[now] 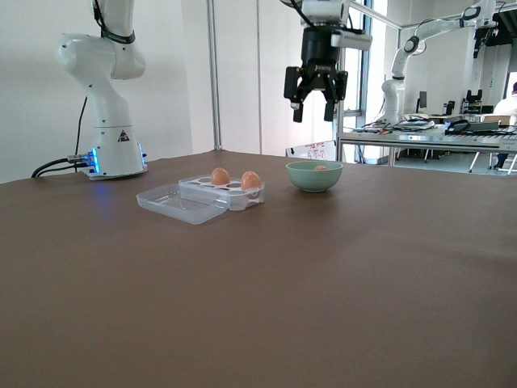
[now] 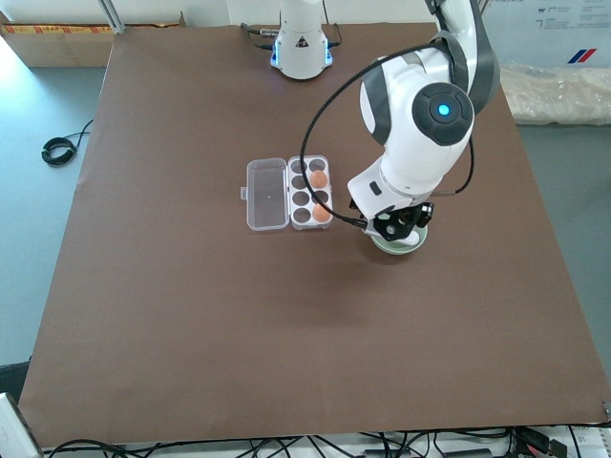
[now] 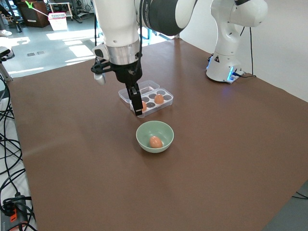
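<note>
The black gripper (image 1: 313, 105) hangs from the white arm above and beside a green bowl (image 1: 315, 179), with its two fingers apart and nothing visible between them in the top camera view. An egg (image 3: 155, 142) lies in the bowl. An open clear egg carton (image 2: 309, 167) stands next to it, holding two eggs (image 1: 220, 177) (image 1: 250, 181). In the left camera view the gripper partly hides the bowl; in the right camera view one finger hides part of the carton.
The white arm's base (image 2: 301, 52) stands at the far edge of the brown table (image 2: 286, 324). Cables run along the table's near edge in the left view. Much of the tabletop is clear.
</note>
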